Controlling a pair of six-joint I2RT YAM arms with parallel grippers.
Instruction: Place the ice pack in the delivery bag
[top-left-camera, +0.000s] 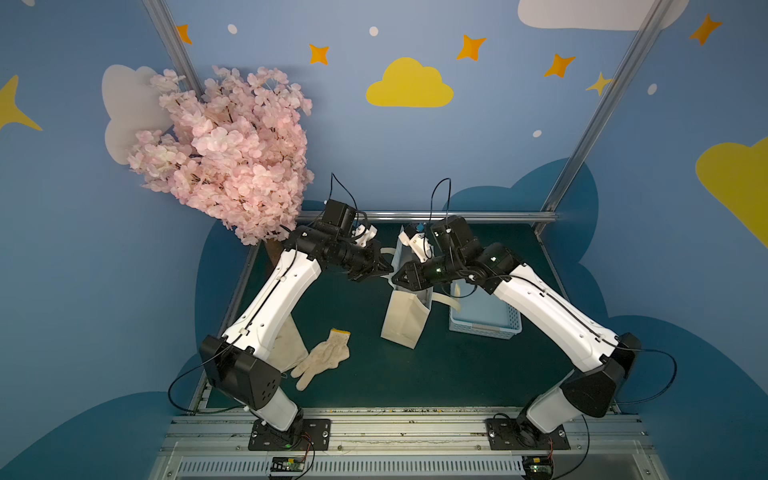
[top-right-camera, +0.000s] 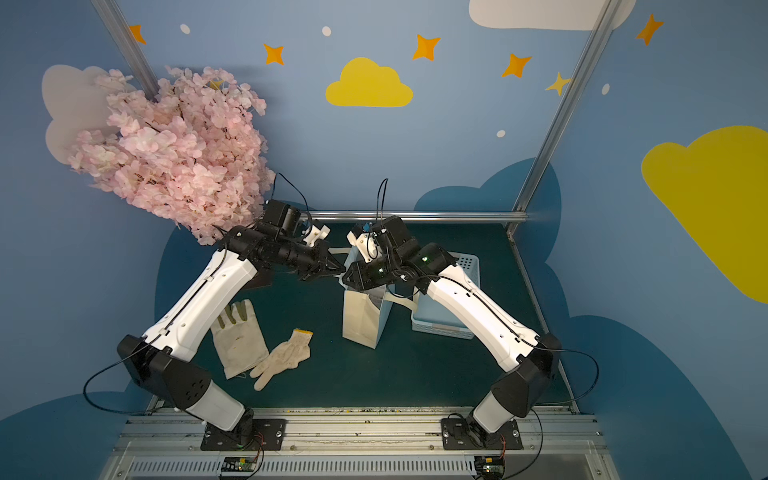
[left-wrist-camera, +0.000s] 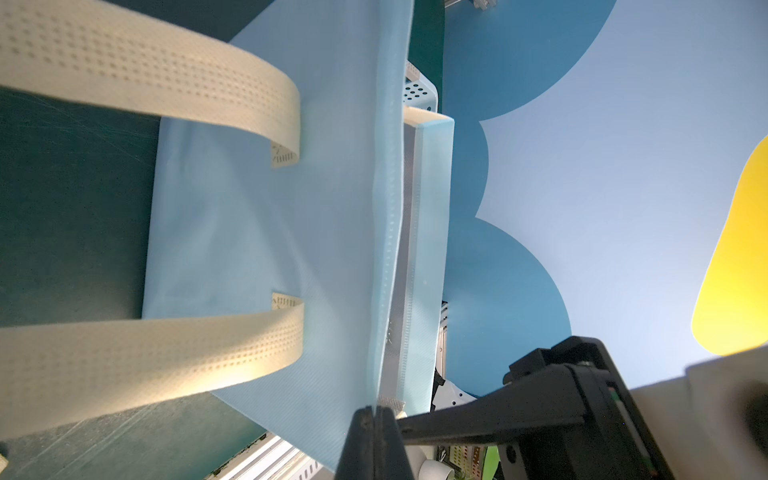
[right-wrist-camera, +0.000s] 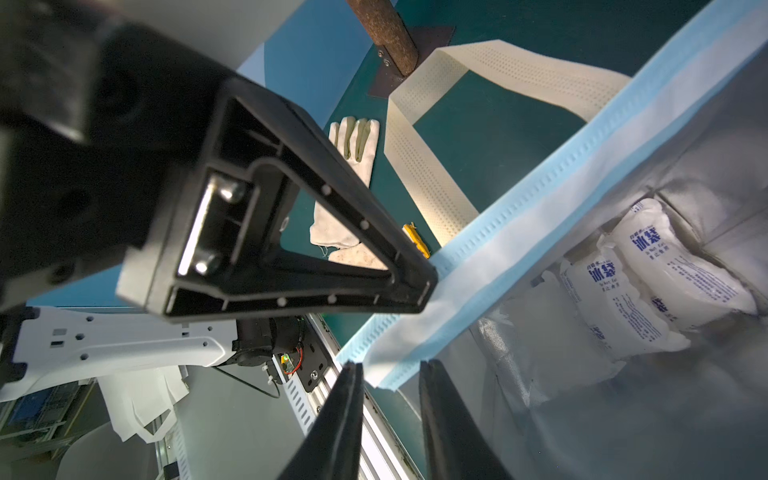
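Note:
The delivery bag (top-left-camera: 405, 320), pale blue and cream, stands upright mid-table with its mouth open. Inside its grey lining lie white ice packs with blue print, one ice pack (right-wrist-camera: 680, 268) beside another, next to a clear, wrinkled wrap. My left gripper is shut at the bag's rim (left-wrist-camera: 390, 184); whether the rim runs between its fingertips I cannot tell. Over the near rim corner, my right gripper stands open, a gap between its fingers and no ice pack there. The two grippers are close together above the bag.
A light blue basket (top-left-camera: 485, 329) stands right of the bag. Left of it lie a work glove (top-left-camera: 324, 356) and a second glove (top-right-camera: 240, 344). A blossom tree (top-left-camera: 232, 152) fills the back left. Cream handles (left-wrist-camera: 152, 72) stick out from the bag.

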